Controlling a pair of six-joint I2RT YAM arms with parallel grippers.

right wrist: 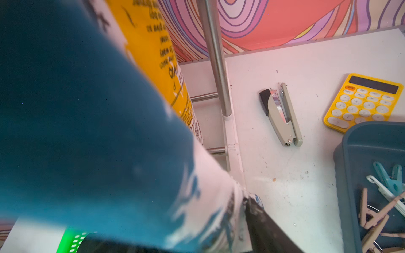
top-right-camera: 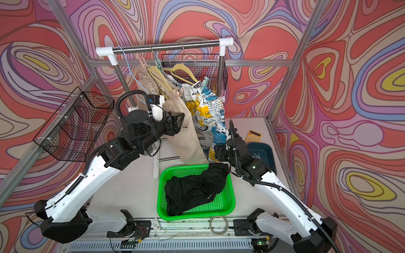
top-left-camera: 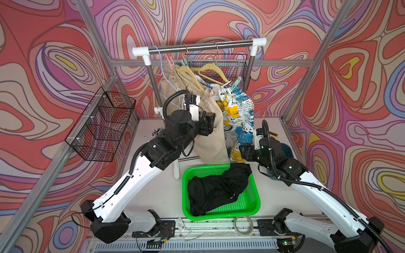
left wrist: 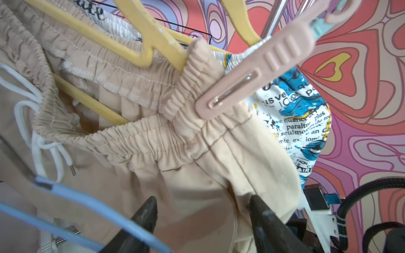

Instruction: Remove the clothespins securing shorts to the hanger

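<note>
Beige shorts (left wrist: 189, 198) hang by their waistband from a yellow hanger (left wrist: 101, 38). A pink clothespin (left wrist: 257, 69) clips the near corner of that waistband, and another pink clothespin (top-right-camera: 142, 61) sits toward the rack's left end. Below the near pin, in front of the fabric, my left gripper stands open with its fingers apart. Behind hang patterned white, blue and yellow shorts (top-left-camera: 240, 113), with a teal clothespin (top-left-camera: 236, 83) at their corner. My right gripper (top-left-camera: 245, 152) is open low beside these shorts; their cloth hides much of its wrist view.
A blue hanger (left wrist: 105, 210) crosses in front of the left fingers. Black clothing lies in a green basket (top-left-camera: 185, 189). A blue bin (right wrist: 343, 168) with loose clothespins, a stapler (right wrist: 280, 113) and a calculator (right wrist: 362, 101) occupy the right side.
</note>
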